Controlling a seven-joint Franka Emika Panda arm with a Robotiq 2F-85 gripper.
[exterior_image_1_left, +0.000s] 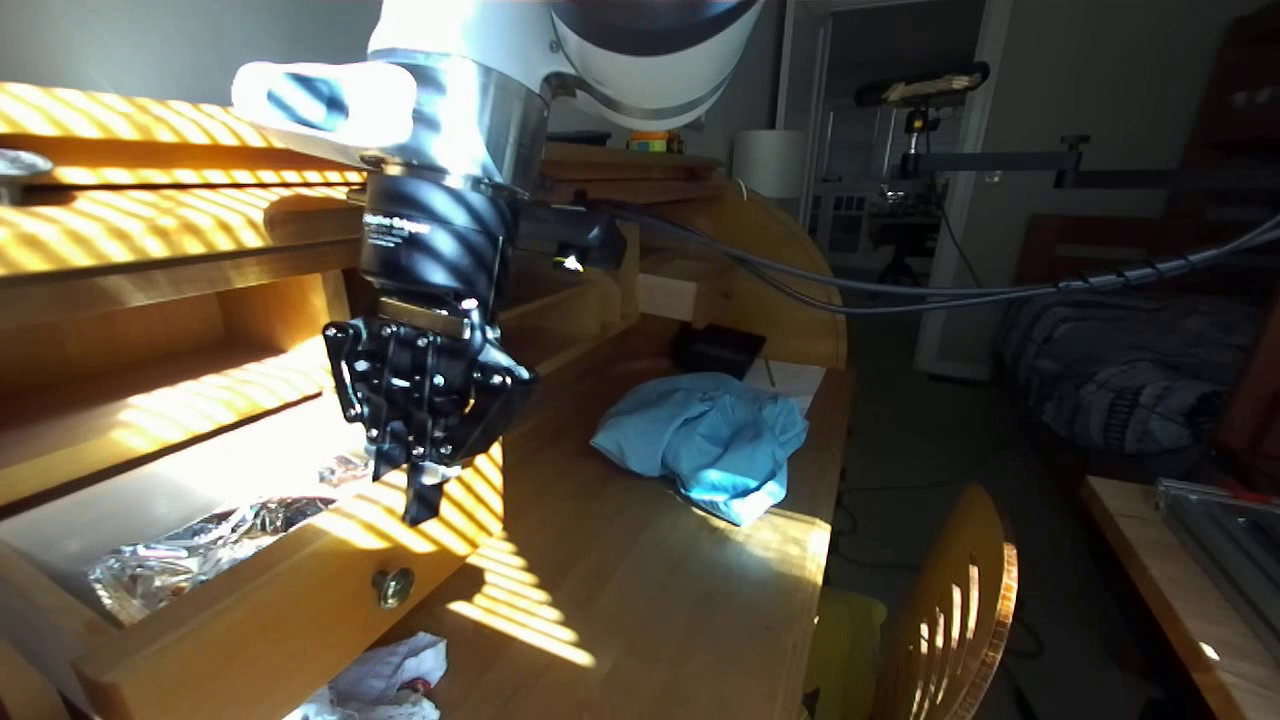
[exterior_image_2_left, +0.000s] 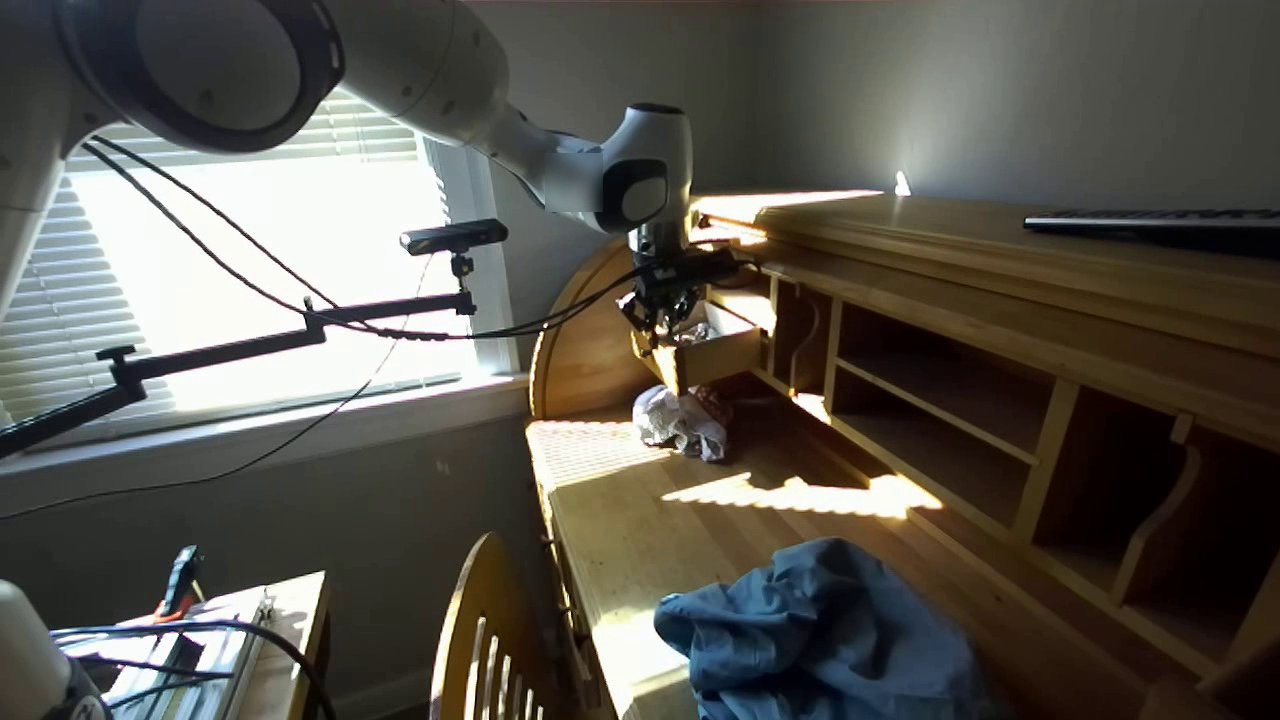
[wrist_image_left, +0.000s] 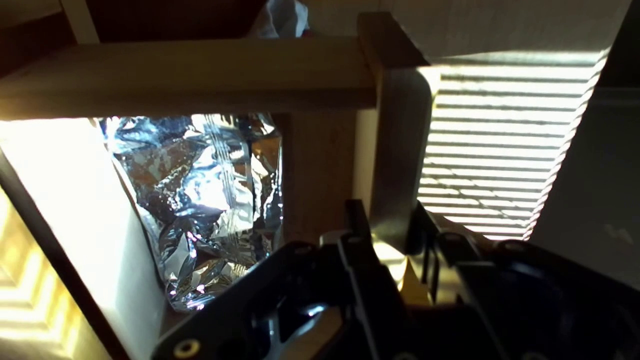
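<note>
A wooden drawer (exterior_image_1_left: 264, 630) juts out of the desk hutch, with a round metal knob (exterior_image_1_left: 392, 586) on its front. Inside lies a crinkled silver foil packet (wrist_image_left: 204, 198), also seen in exterior view 1. My gripper (exterior_image_1_left: 405, 474) points down at the drawer's front panel and is shut on its top edge. In the wrist view, one finger (wrist_image_left: 357, 219) is on the inner side of the front panel (wrist_image_left: 399, 144) and the other is on the outer side. Exterior view 2 shows the gripper (exterior_image_2_left: 663, 336) at the partly pulled-out drawer, small and dark.
Crumpled white cloth (exterior_image_2_left: 681, 420) lies on the desktop below the drawer. A blue cloth (exterior_image_1_left: 708, 438) rests farther along the desk. Open cubbies (exterior_image_2_left: 936, 372) line the hutch. A wooden chair (exterior_image_1_left: 960, 612) stands at the desk's edge. Desktop between the cloths is mostly clear.
</note>
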